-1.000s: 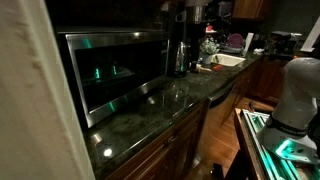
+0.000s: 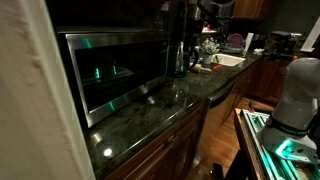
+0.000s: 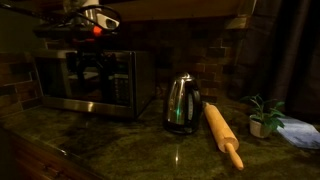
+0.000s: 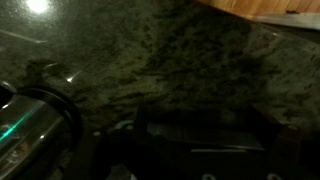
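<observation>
My gripper (image 3: 92,70) hangs dark in front of the microwave, above the counter. Its dark fingers show along the bottom of the wrist view, spread apart with part of the microwave's steel edge visible between them. A shiny black and steel kettle (image 3: 182,104) stands upright on the counter, right of the microwave (image 3: 85,82). In the wrist view a rounded steel object, probably the kettle (image 4: 28,135), fills the lower left, apart from the fingers. Right of the kettle lies a wooden rolling pin (image 3: 222,135). Much of the gripper is lost in shadow.
A potted plant (image 3: 262,118) and a pale cloth or bag (image 3: 298,132) sit at the right. The dark stone counter (image 2: 140,122) is clear in front of the microwave. Farther along are a sink (image 2: 228,60) and dishes.
The arm at the right has shifted slightly, with its dark gripper part now showing near the kettle. The counter and microwave look the same.
</observation>
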